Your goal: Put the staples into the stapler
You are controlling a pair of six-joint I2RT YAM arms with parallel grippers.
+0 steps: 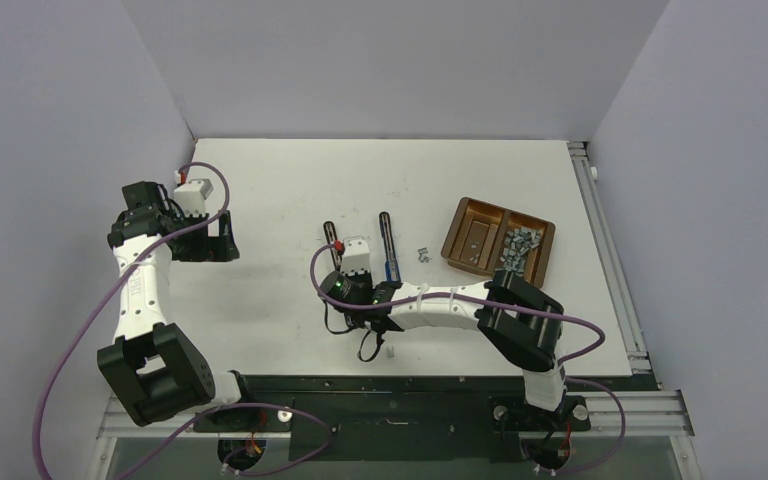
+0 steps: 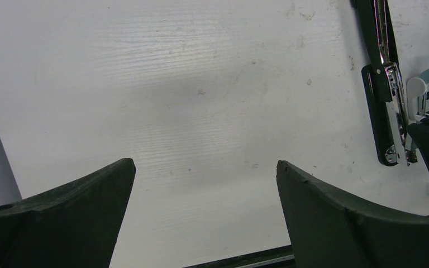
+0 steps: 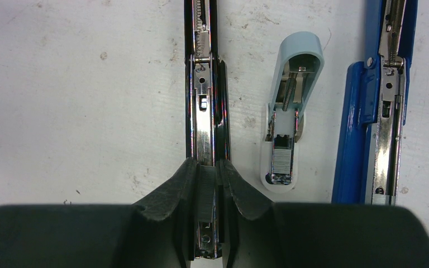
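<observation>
A black stapler (image 3: pixel 203 128) lies opened out, its metal channel bare; in the right wrist view my right gripper is over its lower end, fingertips close either side of a grey staple strip (image 3: pixel 205 192) at the channel. Whether they grip it is unclear. A small pale mint stapler (image 3: pixel 296 50) and a blue stapler (image 3: pixel 356 139), both opened, lie to its right. In the left wrist view my left gripper stands open over bare table, at the table's left in the top view, apart from the staplers.
A brown two-compartment box (image 1: pixel 448 243) with many grey staple pieces in its right part sits at the right. Small loose pieces (image 1: pixel 423 254) lie left of it. The back and left-middle of the table (image 1: pixel 290 180) are clear.
</observation>
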